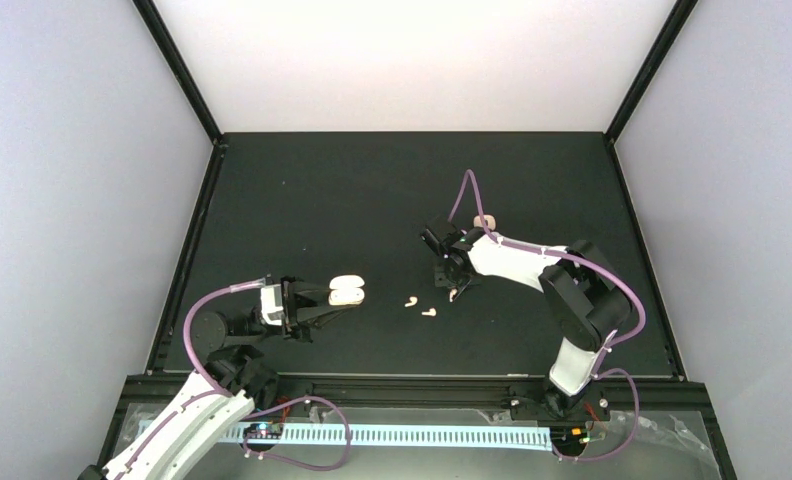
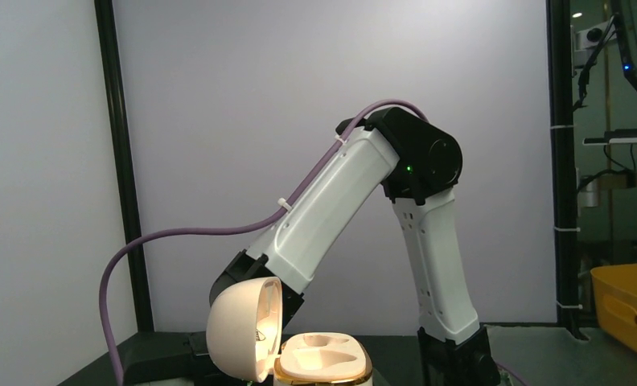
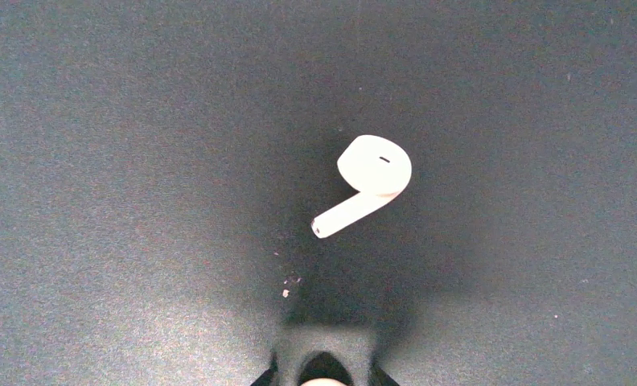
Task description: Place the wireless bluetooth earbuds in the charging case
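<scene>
My left gripper (image 1: 340, 298) is shut on the pale charging case (image 1: 347, 283), holding it above the left part of the mat. In the left wrist view the case's lid (image 2: 243, 330) is flipped open, and the seats in its body (image 2: 323, 356) look empty. Two loose earbuds (image 1: 411, 301) (image 1: 429, 312) lie near the mat's middle. My right gripper (image 1: 454, 295) points down just right of them, partly open, with a pale earbud (image 1: 453, 292) at its fingertips. In the right wrist view one earbud (image 3: 373, 165) lies flat, and a pale tip (image 3: 324, 382) shows between the fingers.
Another pale rounded object (image 1: 485, 221) sits behind the right forearm, partly covered by it. The black mat (image 1: 322, 190) is clear at the back. A metal rail (image 1: 422, 382) runs along the front edge.
</scene>
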